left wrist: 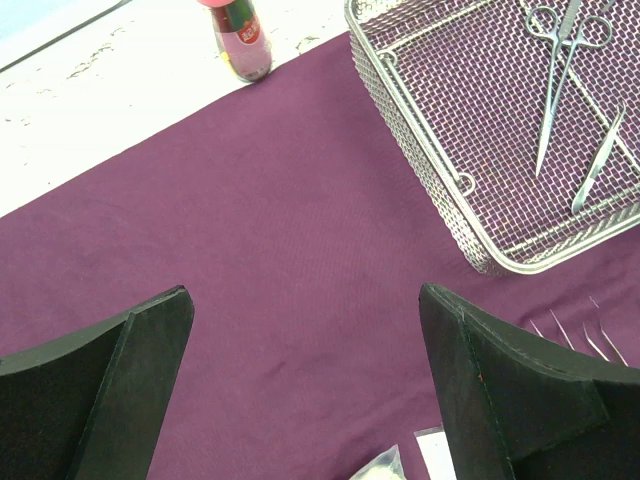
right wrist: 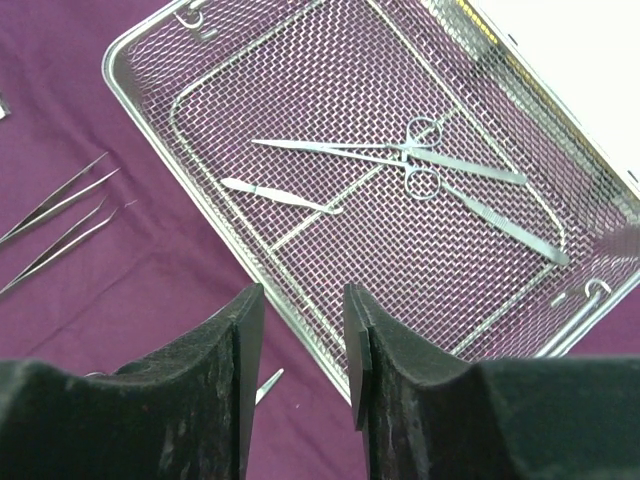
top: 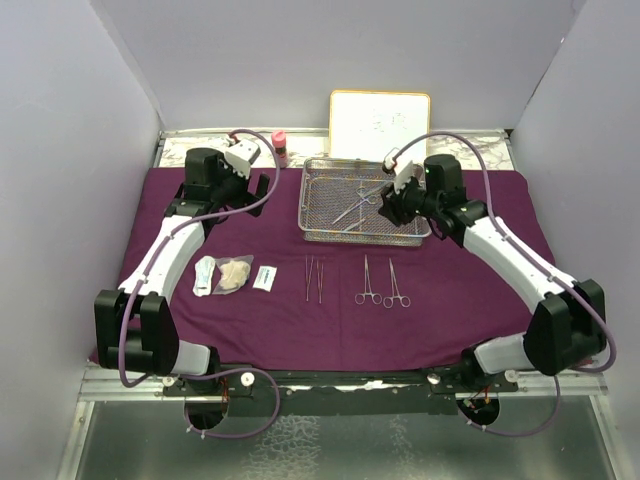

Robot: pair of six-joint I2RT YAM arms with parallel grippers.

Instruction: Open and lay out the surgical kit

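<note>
The wire mesh tray (top: 315,200) holds scissors (right wrist: 420,172), flat-handled instruments (right wrist: 510,228) and a scalpel handle (right wrist: 275,195). On the purple cloth before it lie tweezers (top: 320,282), two clamps (top: 368,296), a white packet (top: 264,278), a bagged gauze pack (top: 234,272) and a white pad (top: 203,276). My right gripper is over the tray's right front part, part open, with nothing visible between its fingers. My left gripper stands open and empty over the cloth left of the tray.
A pink-topped bottle (top: 280,150) stands on the marble strip at the back, beside a white board (top: 378,120). The cloth (top: 170,330) is bare around the right arm and along the front edge.
</note>
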